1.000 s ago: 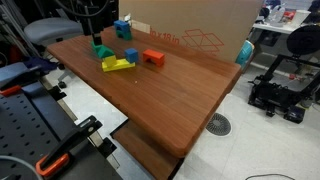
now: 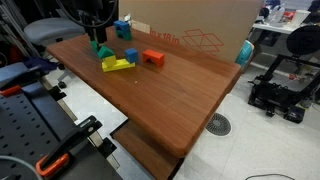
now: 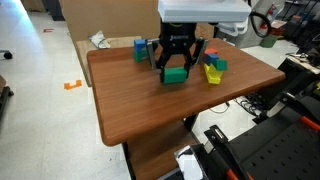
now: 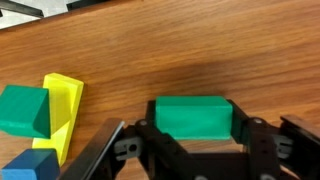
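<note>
Between the fingers of my gripper is a green block (image 4: 194,117), seen from above in the wrist view. In exterior view 2 the same green block (image 3: 175,75) is held low at the table (image 3: 123,113); whether it touches the wood I cannot tell. To its left in the wrist view lies a yellow piece (image 4: 65,112), with another green block (image 4: 24,110) against it and a blue block (image 4: 33,165) nearby. Exterior view 1 has the gripper at the table's far left, partly hidden behind blocks.
A red block (image 2: 153,57) and a blue block (image 2: 131,56) stand near the yellow piece (image 2: 118,65). Another blue object (image 2: 123,28) is farther back. The near half of the table (image 2: 180,105) is bare. A black rail (image 2: 62,148) runs beside it.
Slight motion of the arm at the far left shows in exterior view 1. The blocks on the table stay where they were.
</note>
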